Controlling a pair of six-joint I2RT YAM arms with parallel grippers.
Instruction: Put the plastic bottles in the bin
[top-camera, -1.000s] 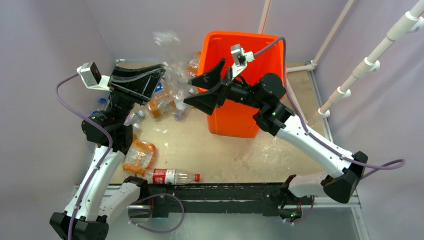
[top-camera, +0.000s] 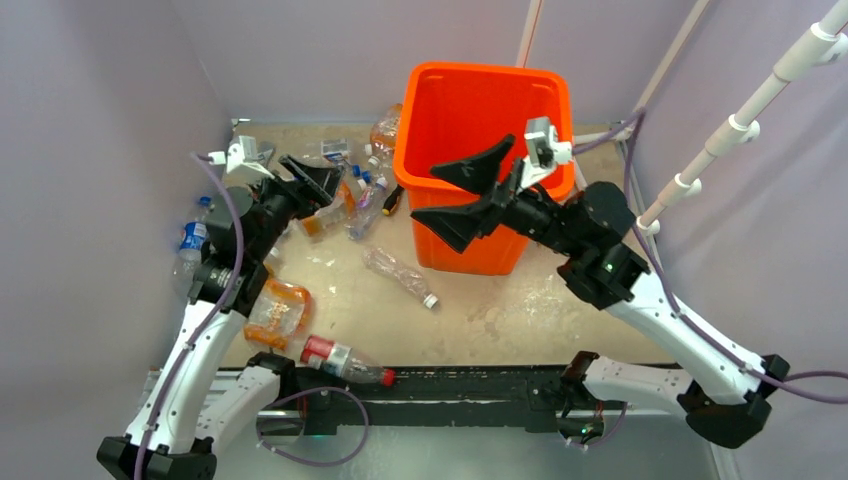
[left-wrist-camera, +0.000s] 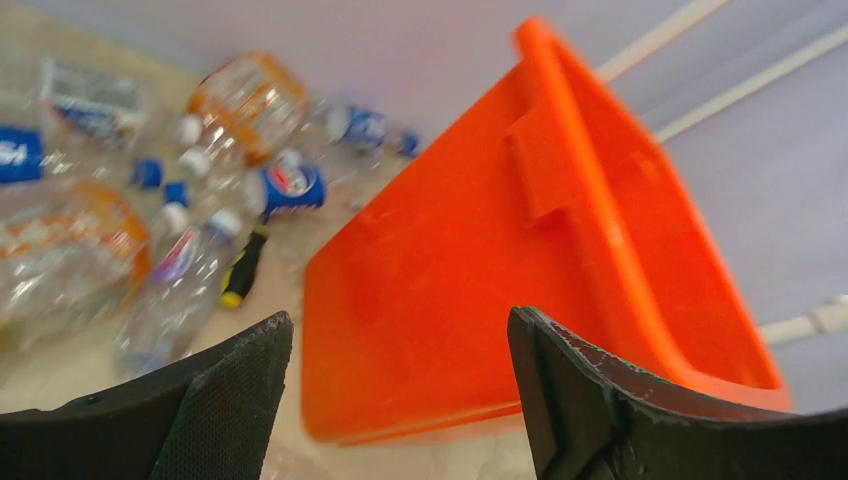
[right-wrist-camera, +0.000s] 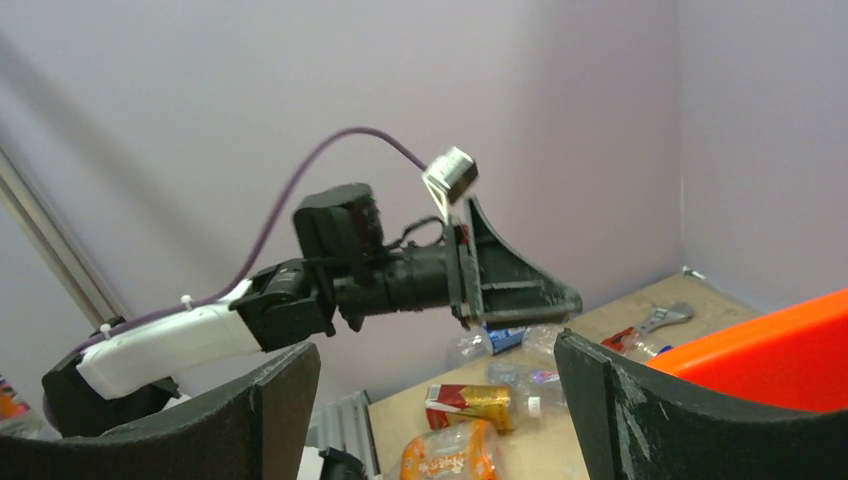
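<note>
An orange bin (top-camera: 465, 240) stands at the back centre. My right gripper (top-camera: 428, 193) hangs over its front left part, fingers apart and nothing between them. Left of the bin, above a cluster of bottles, my left gripper (top-camera: 322, 185) is open; the gap between its fingers is empty in the left wrist view. A clear bottle (top-camera: 398, 275) lies alone on the table in front of the bin. A red-labelled bottle (top-camera: 340, 360) rests at the front edge, near an orange-labelled bottle (top-camera: 280, 310). More bottles, such as a clear one (left-wrist-camera: 175, 290), crowd the bin's left side.
A black and yellow screwdriver handle (top-camera: 393, 200) lies beside the bin. In the right wrist view a wrench (right-wrist-camera: 665, 317) is on the table's far side. A white pipe (top-camera: 735, 130) slants along the right. Table space in front of the bin is mostly bare.
A blurred clear bottle was in the air between the grippers; now it lies on the table. The red-labelled bottle has turned slightly. My right gripper moved right and forward; the left turned slightly, shifting right.
</note>
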